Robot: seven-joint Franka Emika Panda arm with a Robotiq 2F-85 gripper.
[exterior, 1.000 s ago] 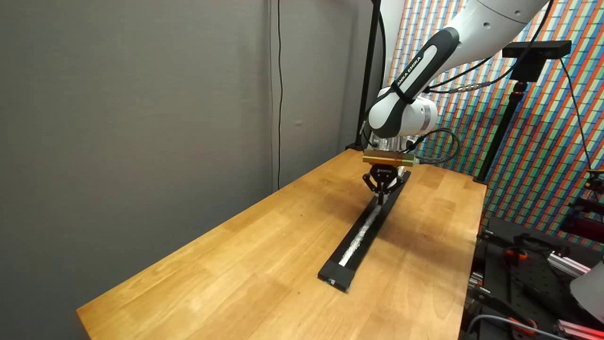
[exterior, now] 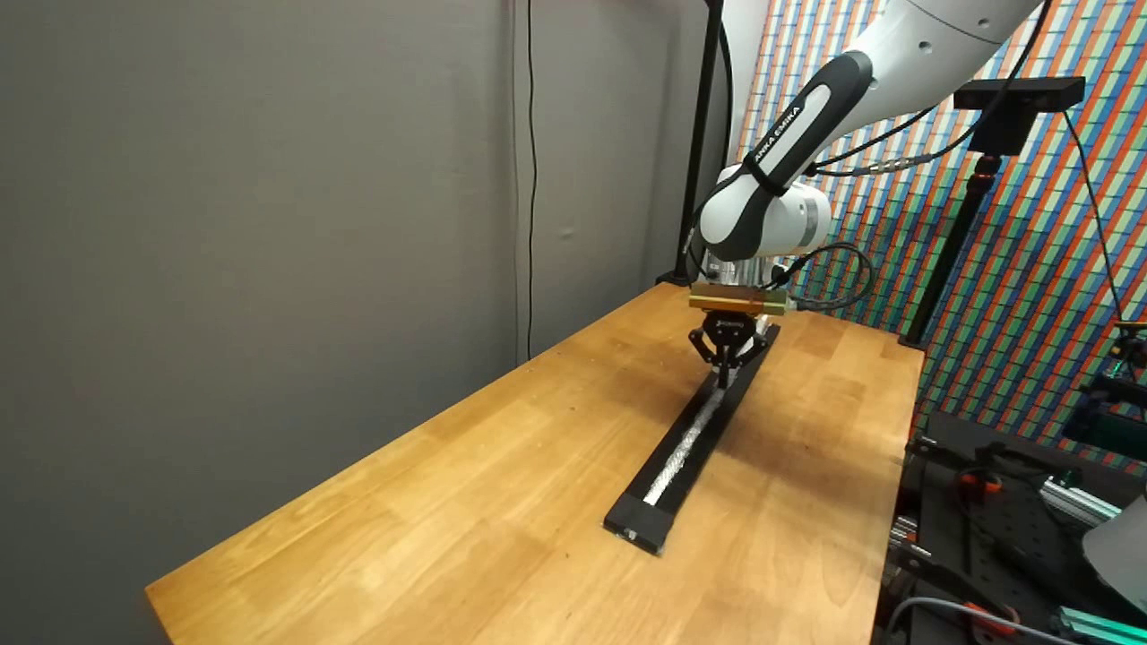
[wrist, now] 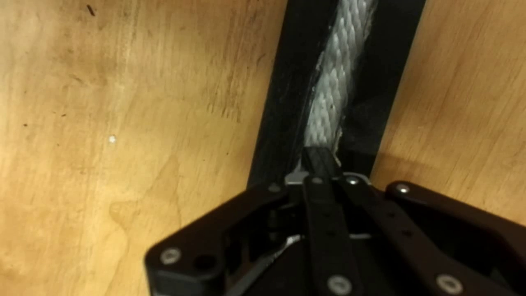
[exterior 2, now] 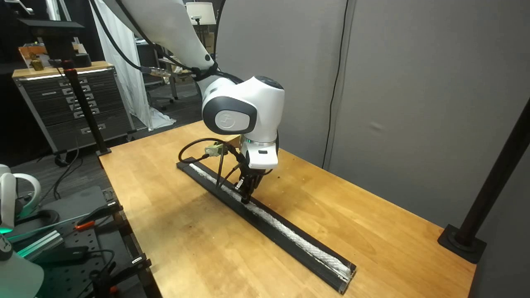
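Note:
A white braided rope [wrist: 338, 74] runs lengthwise along the middle of a long black strip [exterior: 634, 516] that lies on the wooden table. In the wrist view my gripper is shut, its fingertips together right over the rope. Seen from the second exterior view, the gripper [exterior 2: 245, 200] points down onto the rope [exterior 2: 285, 230], partway along the black strip [exterior 2: 226, 198]. The fingertips look to be at or touching the rope's top. No part of the rope shows between them, and the rope beneath the gripper is hidden.
Bare wooden table [exterior: 430, 505] lies on both sides of the strip. A black stand base [exterior 2: 462, 243] stands at the table's corner, and a grey wall [exterior: 323, 215] borders the long edge. Dark equipment [exterior: 1011, 516] sits off the other edge.
The arm, gripper, rope and strip look the same as a second ago. Only the coloured light on equipment off the table's edge has turned from red to green.

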